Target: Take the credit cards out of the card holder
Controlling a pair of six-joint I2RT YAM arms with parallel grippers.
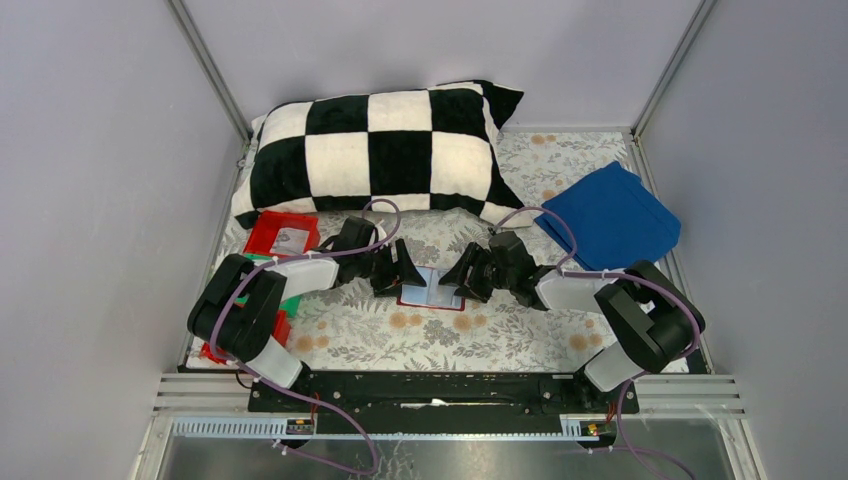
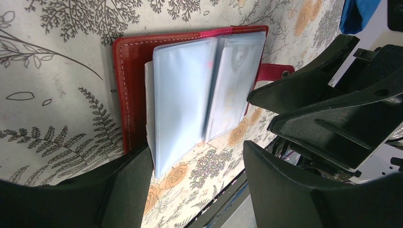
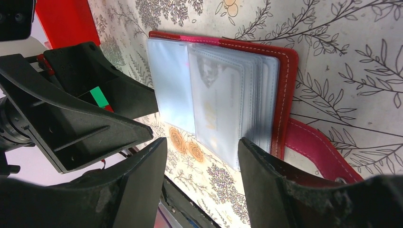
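Observation:
The red card holder (image 1: 430, 303) lies open on the patterned cloth between both grippers, its clear sleeves (image 2: 185, 95) facing up. An off-white edge (image 2: 150, 102) sticks out beside the left-hand sleeve. My left gripper is part open over that half, one finger (image 2: 135, 173) close against the outer edge; contact is hard to judge. Over the other half, with its stacked sleeves (image 3: 218, 90), stands my right gripper, open, a fingertip at the stack's outer edge. No loose card shows between any fingers. A printed card shows faintly inside the milky stacked sleeves.
A red strap (image 3: 323, 147) with a snap extends from the holder's right side. Red bins (image 1: 282, 232) and a green one (image 1: 291, 304) stand by the left arm. A checkered pillow (image 1: 370, 150) fills the back; blue cloth (image 1: 610, 220) lies right. The front middle is clear.

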